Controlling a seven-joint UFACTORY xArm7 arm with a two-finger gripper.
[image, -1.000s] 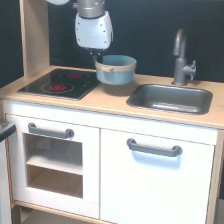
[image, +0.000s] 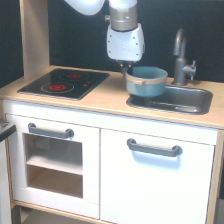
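A blue-grey pot (image: 147, 88) is in the camera view, roughly upright, overlapping the left part of the metal sink (image: 190, 100). Whether its bottom touches the sink or hangs above it, I cannot tell. At the pot's left side, my gripper (image: 127, 68) reaches down from the white and grey arm, shut on the pot near its edge. The fingertips are small and dark, so the exact spot of the grip is hard to make out.
A black stovetop (image: 65, 83) with red-ringed burners lies to the left, empty. Behind the sink rises a grey faucet (image: 180, 58). Wooden counter (image: 105, 95) is bare between stove and sink. Below are white cabinet doors (image: 155, 185) with dark handles.
The pot and my gripper have moved together to the right and slightly lower in view, from beside the stove to the sink's left part.
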